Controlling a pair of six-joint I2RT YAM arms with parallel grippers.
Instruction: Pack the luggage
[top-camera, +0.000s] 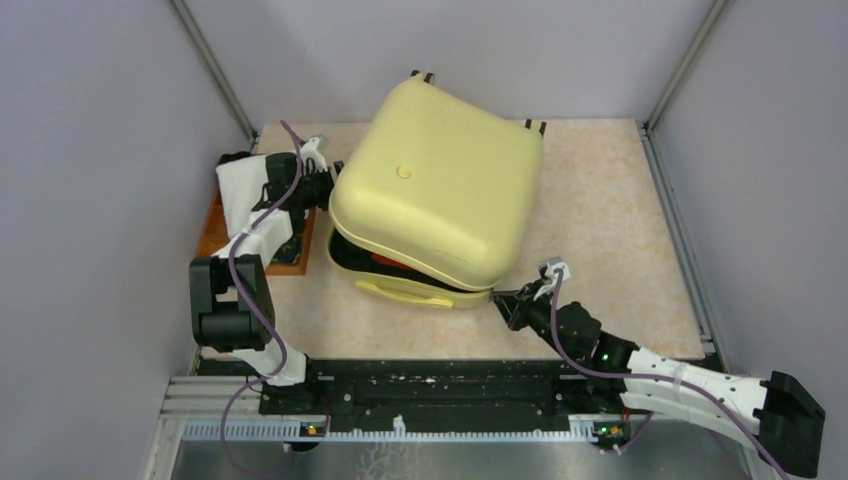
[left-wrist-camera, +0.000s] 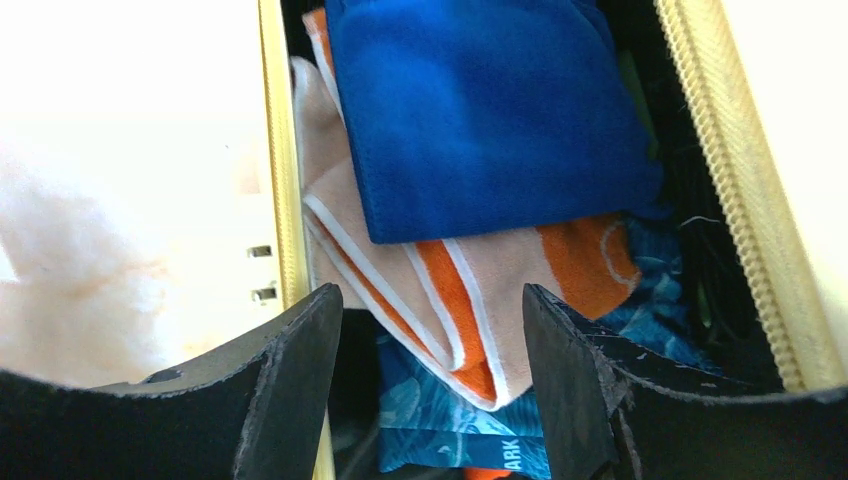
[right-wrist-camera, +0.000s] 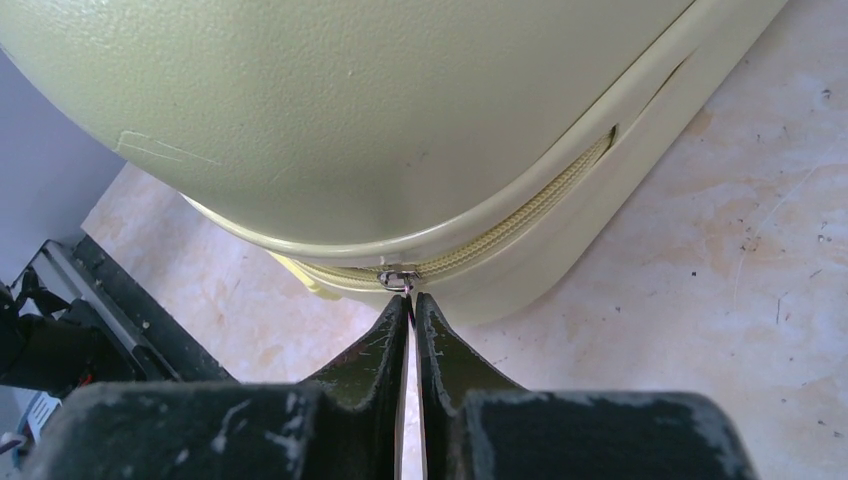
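Note:
The pale yellow suitcase (top-camera: 440, 190) stands at an angle, its lid part raised along the front and left. Inside, the left wrist view shows a folded blue cloth (left-wrist-camera: 490, 120) over a beige and orange striped cloth (left-wrist-camera: 390, 235), with a blue packet (left-wrist-camera: 450, 440) beneath. My left gripper is open at the suitcase's left side by the gap under the lid, nothing held. At the front right corner, my right gripper is shut on the small metal zipper pull (right-wrist-camera: 397, 278), whose tab runs between the fingertips.
An orange-brown tray (top-camera: 212, 235) with a folded white cloth (top-camera: 240, 190) lies at the left, partly under my left arm. Free tabletop (top-camera: 610, 220) extends right of the suitcase. Its yellow carry handle (top-camera: 400, 294) faces the front edge.

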